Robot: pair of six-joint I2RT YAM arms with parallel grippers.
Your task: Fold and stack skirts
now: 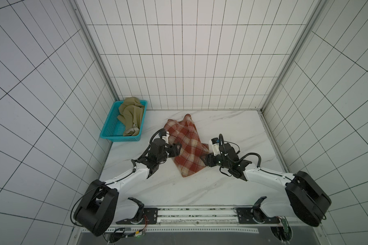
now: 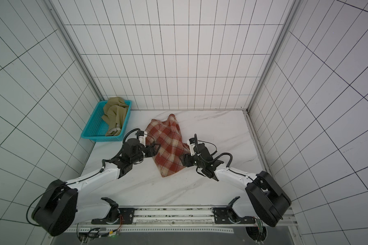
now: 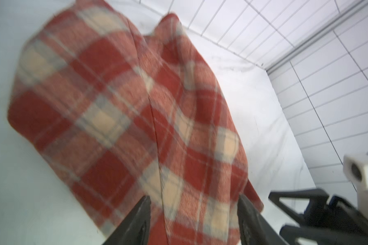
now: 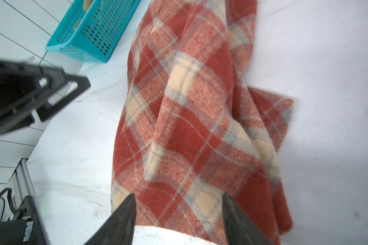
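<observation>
A red and cream plaid cloth (image 1: pixel 186 138) lies rumpled in folds on the middle of the white marble table (image 1: pixel 241 126). My left gripper is over the cloth's left part, its fingertips apart with nothing held between them. My right gripper is above the cloth's lower right part, open, with plaid fabric visible beneath and between its fingers. In the top views both grippers face each other across the cloth.
A turquoise basket (image 1: pixel 108 124) holding olive cloth (image 1: pixel 130 112) stands at the back left against the tiled wall. The table's back right and front are clear. Tiled walls close off three sides.
</observation>
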